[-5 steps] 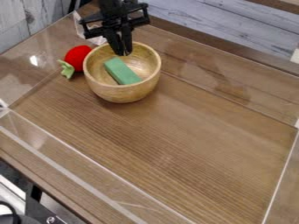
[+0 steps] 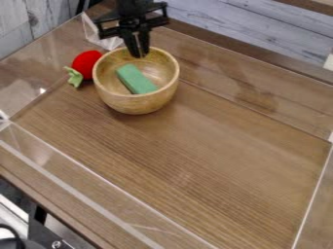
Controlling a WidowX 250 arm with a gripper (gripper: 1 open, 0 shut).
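Note:
My black gripper (image 2: pixel 131 35) hangs at the top, just over the back rim of a wooden bowl (image 2: pixel 162 88). A green block (image 2: pixel 134 80) lies inside the bowl. A red object with a green top (image 2: pixel 86 63), like a strawberry or tomato, lies to the bowl's left. I cannot tell how far apart the fingers stand or whether they touch the rim.
A whitish item, partly hidden, is at the upper left behind the red object. The wooden table (image 2: pixel 221 165) is clear to the right and front. Its edge shows along the lower left.
The bowl and its contents look nearly unmoved.

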